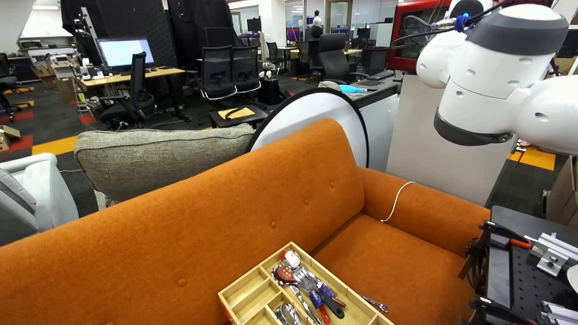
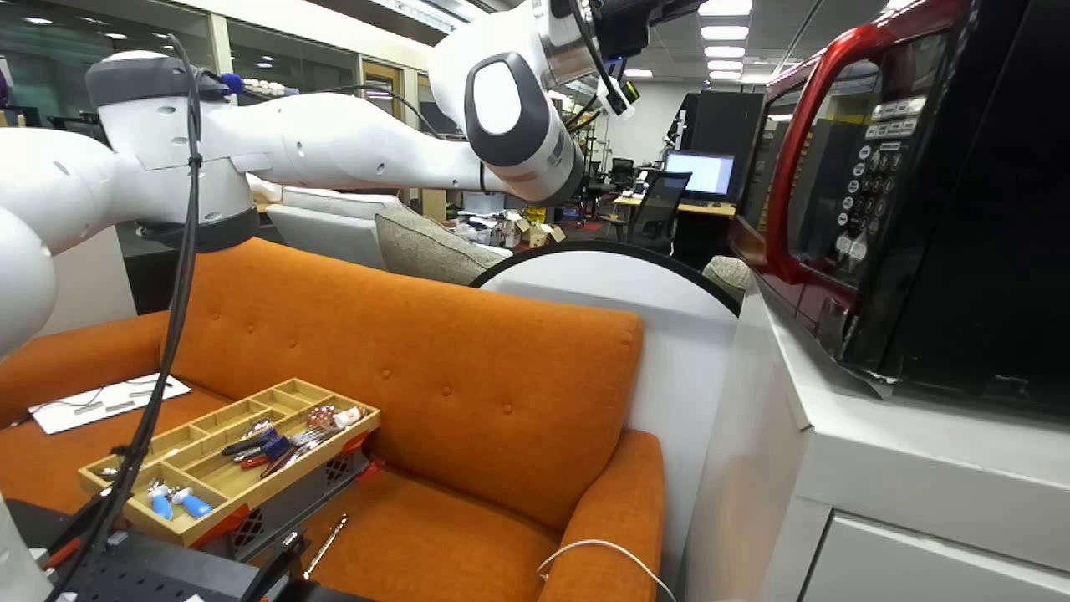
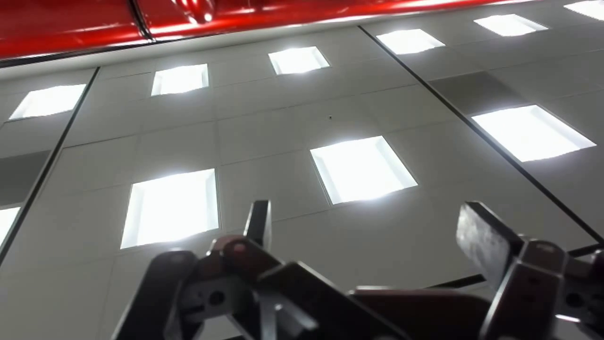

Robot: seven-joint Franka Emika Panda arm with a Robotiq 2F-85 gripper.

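Spread wide in the wrist view, my open gripper has only ceiling panels and lights behind the gap between its fingers. Along the top of that view runs the glossy red body of the microwave [image 3: 85, 28]. In exterior view 2 the microwave [image 2: 833, 150], red-fronted with a curved handle [image 2: 792, 150], stands on a white cabinet [image 2: 933, 451] at the right. The arm [image 2: 361, 140] reaches across high above the sofa; the gripper itself is cut off by the top edge there. In exterior view 1 the arm covers much of the microwave [image 1: 403, 38].
On the orange sofa [image 1: 260, 184] sits a wooden organizer tray [image 1: 246, 292] of utensils, with a wrench [image 1: 375, 304] beside it. A white cord [image 1: 398, 200] drapes over the armrest. A black table [image 1: 509, 216] with clamps stands at the right.
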